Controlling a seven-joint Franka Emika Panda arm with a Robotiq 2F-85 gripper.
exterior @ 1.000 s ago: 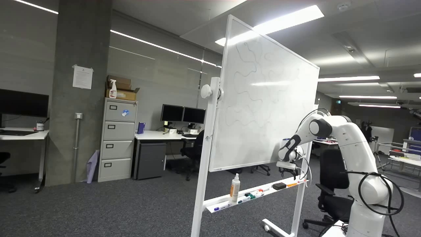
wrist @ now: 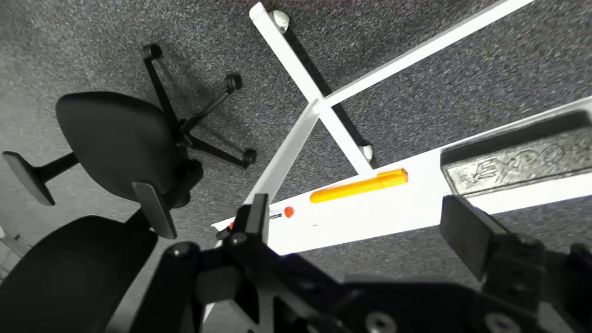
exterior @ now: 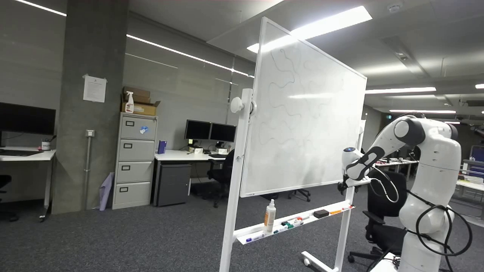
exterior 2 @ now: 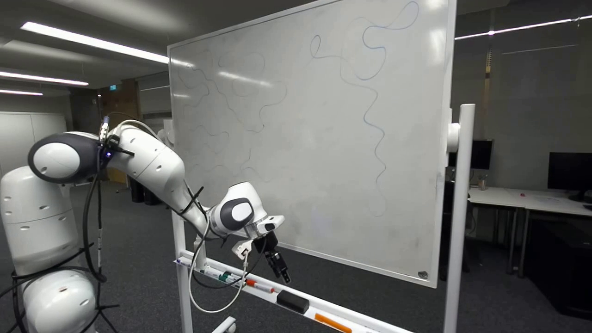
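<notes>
My gripper is open, its black fingers spread wide with nothing held between them. In the wrist view an orange marker (wrist: 358,186) lies on the white tray (wrist: 355,216), beyond the gap between the fingers. To its right on that tray is a black EXPO eraser (wrist: 516,161), beyond the right fingertip. The second exterior view has the gripper (exterior 2: 281,276) hanging in front of the whiteboard (exterior 2: 311,144), apart from the board's face. Faint wavy pen lines run over the board.
A white spray bottle (exterior: 270,217) stands on the tray, among several markers. Black office chairs (wrist: 116,144) stand beside the whiteboard's frame. Open carpet lies below the tray, crossed by the stand's wheeled foot (wrist: 316,91).
The arm has drawn back and up, away from the tray, and the gripper has shifted right in the first exterior view. The eraser and orange marker remain on the tray.
</notes>
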